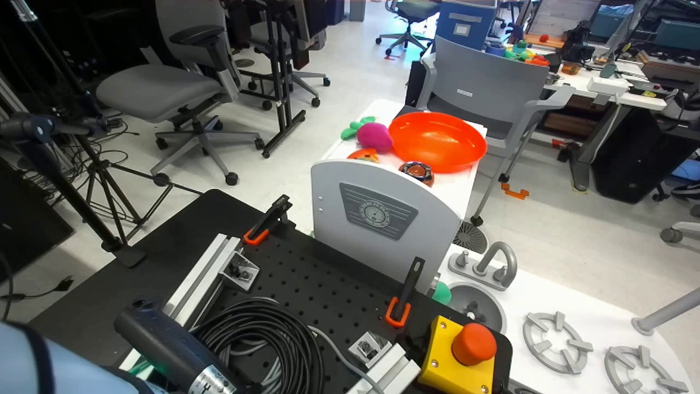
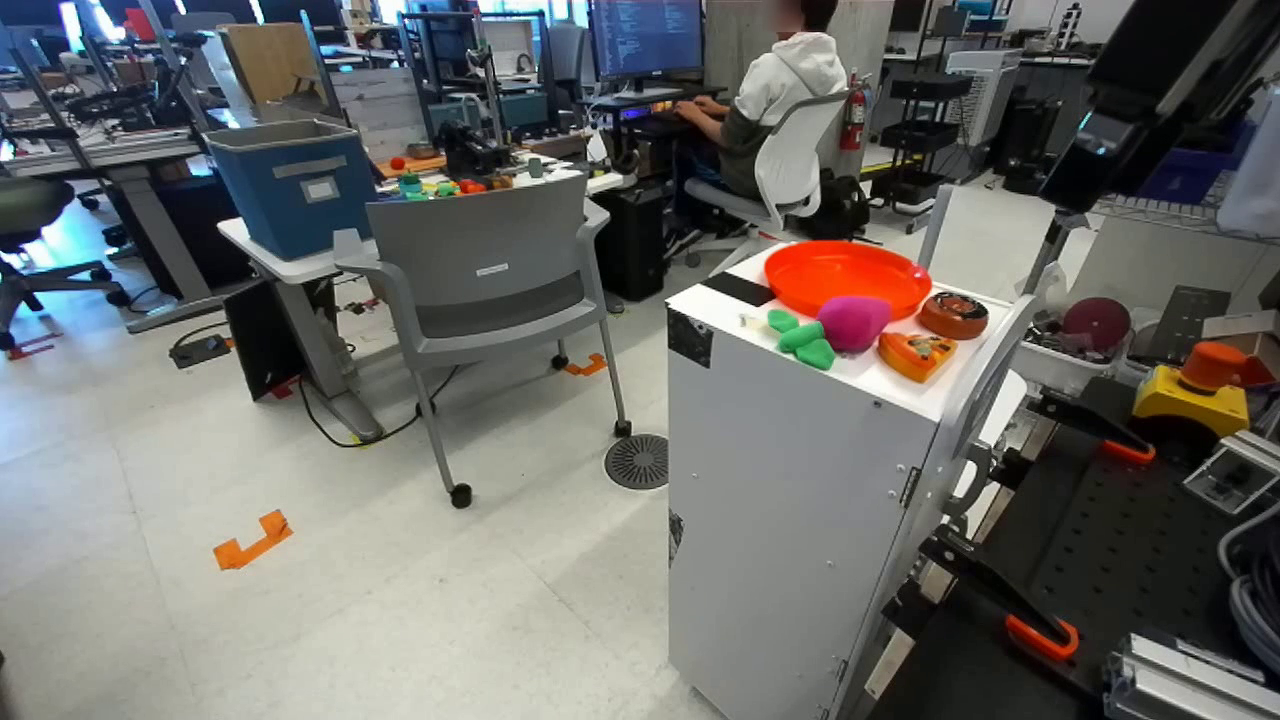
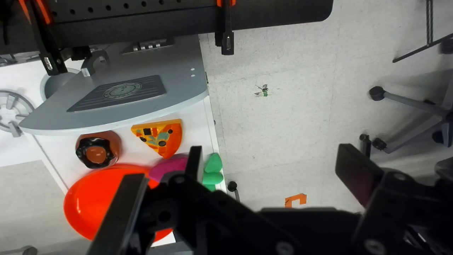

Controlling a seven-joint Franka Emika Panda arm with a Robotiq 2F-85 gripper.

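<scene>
My gripper stands open in the wrist view, its fingers wide apart with nothing between them. Bare floor shows through the gap. Left of it, partly behind the left finger, lies a magenta toy vegetable with green leaves. It rests beside an orange-red plate on a white counter. A toy pizza slice and a round brown toy with a dark scalloped top lie near the plate. In exterior view 2, the magenta toy sits in front of the plate. The plate looks empty.
A grey upright panel separates the counter from the black pegboard table. Clamps, coiled cable and a yellow box with a red button occupy that table. A toy sink and burners lie at right.
</scene>
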